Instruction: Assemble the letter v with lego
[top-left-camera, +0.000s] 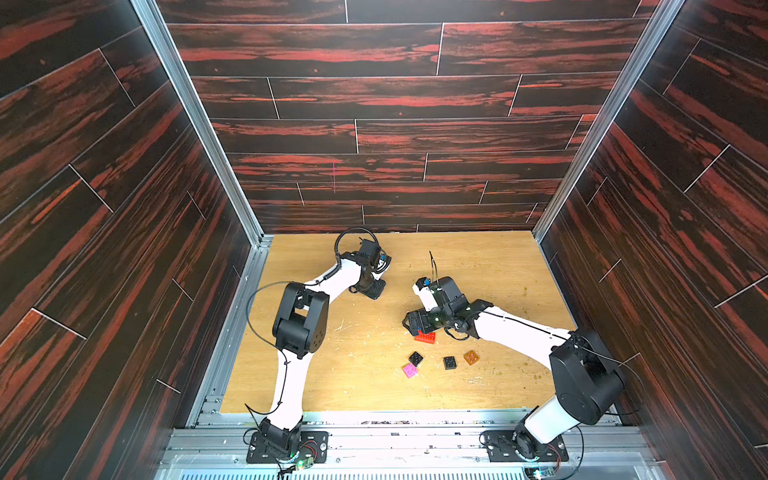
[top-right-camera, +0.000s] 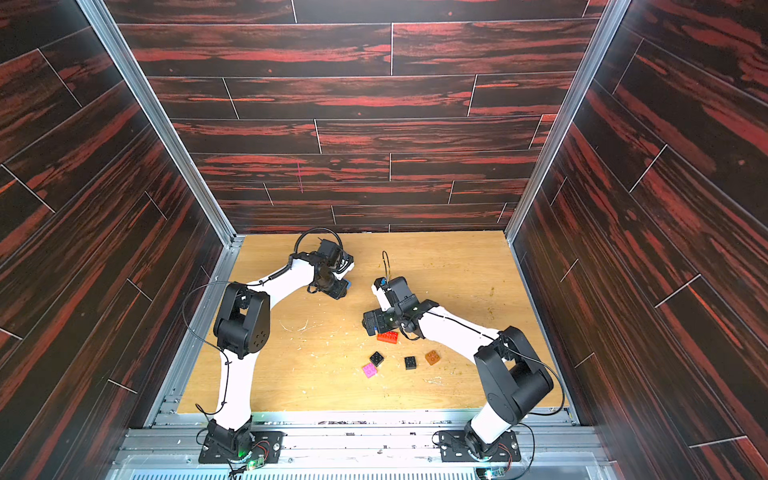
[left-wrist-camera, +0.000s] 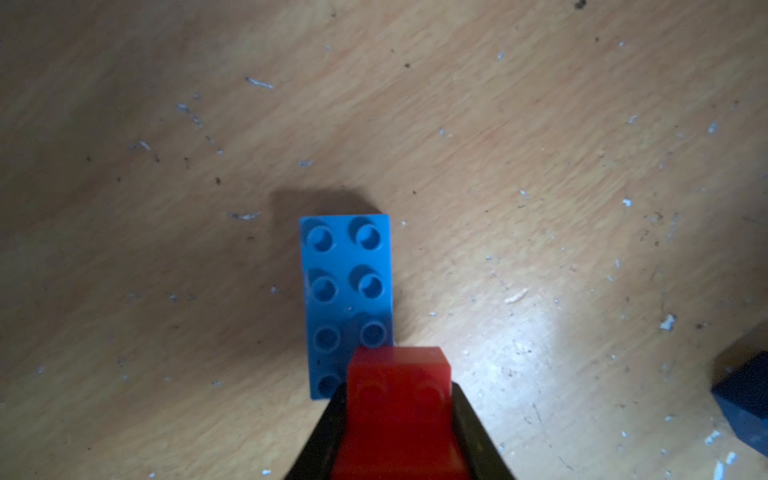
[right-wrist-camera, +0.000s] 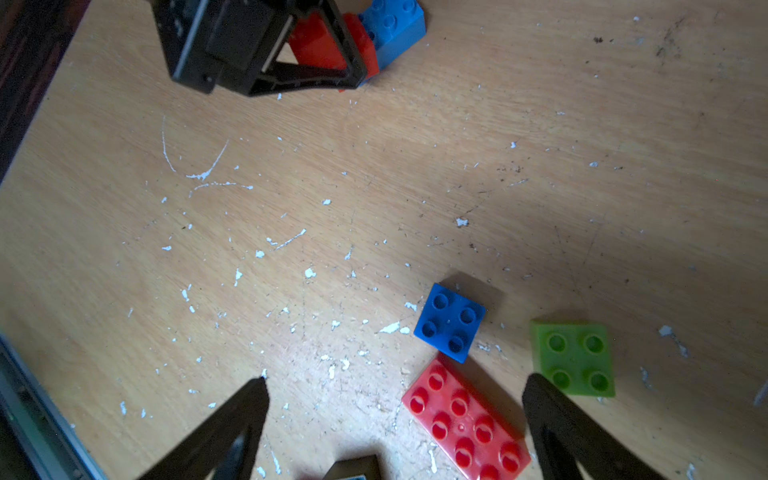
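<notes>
A red brick (left-wrist-camera: 398, 412) sits between the fingers of my left gripper, which is shut on it. Beneath it in the left wrist view, a blue eight-stud brick (left-wrist-camera: 348, 272) lies flat on the table. The red brick covers that brick's near right corner from this angle; whether they touch cannot be told. From the right wrist view, the red brick (right-wrist-camera: 320, 44) overlaps the near end of the blue brick (right-wrist-camera: 396, 30). My right gripper stands open above a small blue brick (right-wrist-camera: 450, 321) and a long red brick (right-wrist-camera: 460, 420), its fingers apart.
A green brick (right-wrist-camera: 572, 360) lies right of the small blue one. Nearer the front edge are two black bricks (top-left-camera: 416, 358), a pink brick (top-left-camera: 410, 370) and an orange brick (top-left-camera: 471, 357). The table's back right (top-left-camera: 496, 264) is bare.
</notes>
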